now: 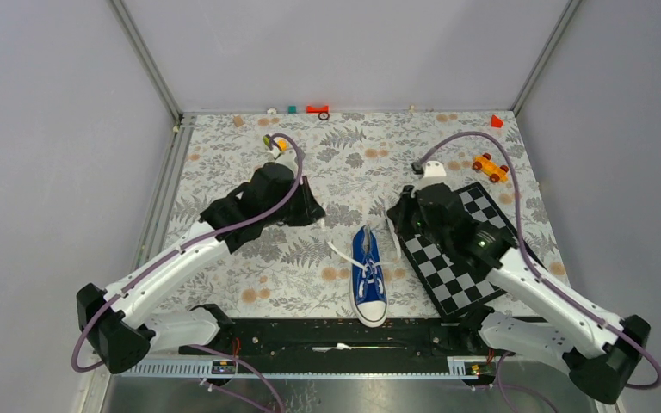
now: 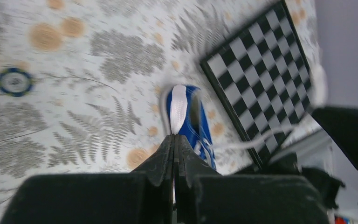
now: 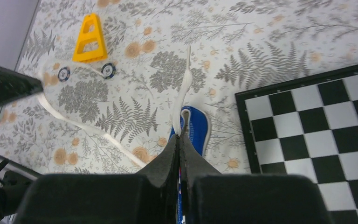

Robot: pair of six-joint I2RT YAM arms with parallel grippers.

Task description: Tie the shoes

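A blue sneaker (image 1: 369, 291) with a white toe rests at the front middle of the table, its toe toward the front edge. Left of and behind it is my left gripper (image 1: 320, 221), shut on a white lace end (image 2: 178, 109). My right gripper (image 1: 393, 215) is behind and right of the shoe, its fingers closed on the other white lace end (image 3: 182, 95). Both laces run from the shoe's eyelets, and the left one hangs slack in a curve (image 3: 93, 129). In the left wrist view, my gripper's fingers hide the shoe's front.
A black-and-white checkerboard (image 1: 441, 274) lies right of the shoe, partly under my right arm. Toward the back right is an orange toy car (image 1: 490, 168). Small coloured pieces line the back edge, including a red one (image 1: 318, 109). The patterned cloth behind the shoe is clear.
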